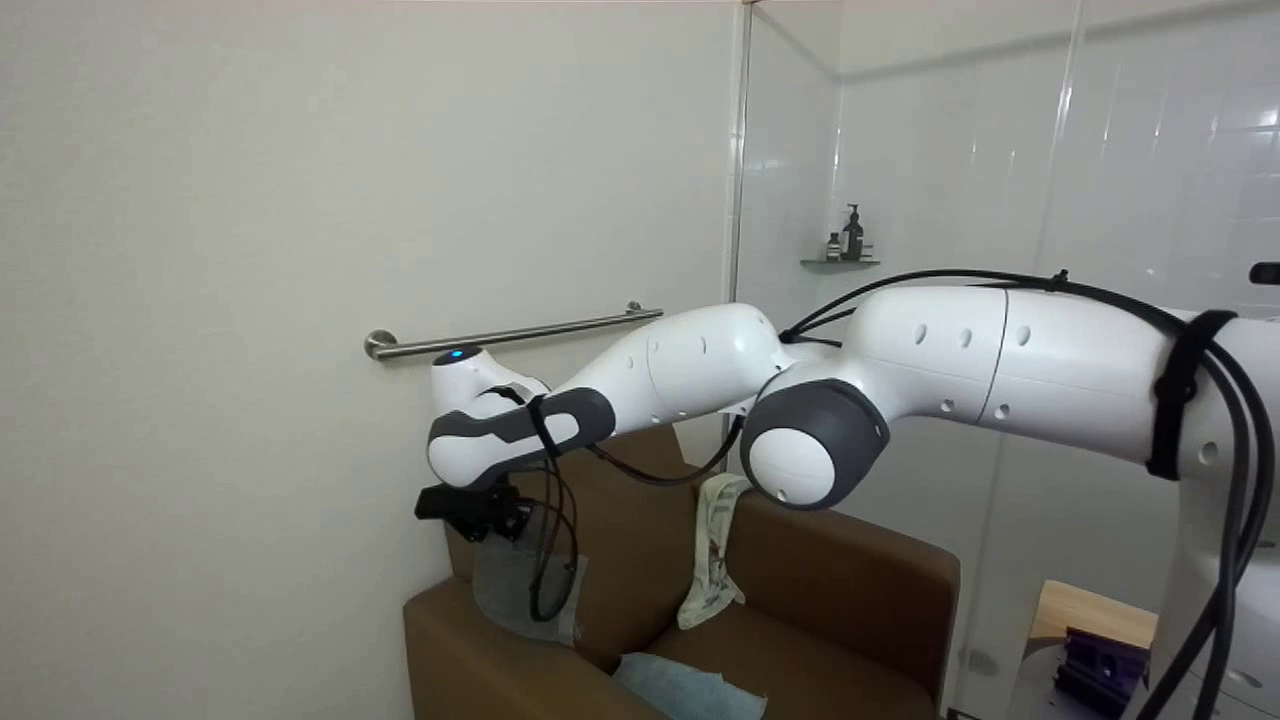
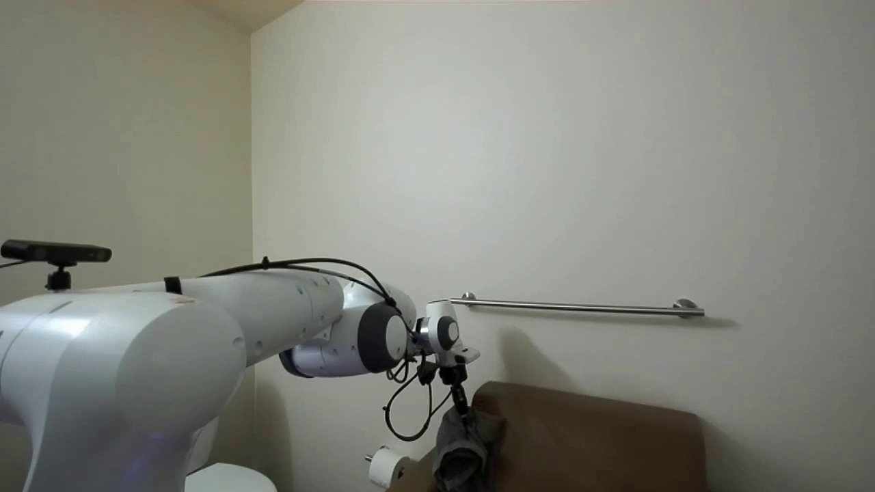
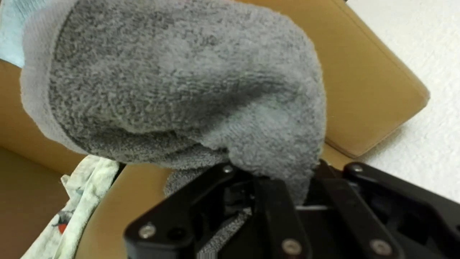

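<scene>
A grey towel [image 3: 185, 82] is pinched in my gripper, which is shut on it; the cloth bunches over the fingers and hides their tips in the wrist view. In exterior view 1 the towel [image 1: 528, 582] hangs from the gripper [image 1: 498, 534] in front of the backrest and left arm of a brown armchair [image 1: 828, 552]. From the other side, in exterior view 2, the towel [image 2: 461, 451] droops in folds beneath the gripper [image 2: 464, 414], close to the chair's backrest [image 2: 599, 434].
A metal rail [image 1: 516, 336] runs along the wall behind the arm. Over the chair's far armrest lies a patterned cloth [image 1: 714, 552], and a light blue cloth [image 1: 690, 688] rests on the seat. Bottles [image 1: 852, 234] stand on a shower shelf. Wall space above the rail is clear.
</scene>
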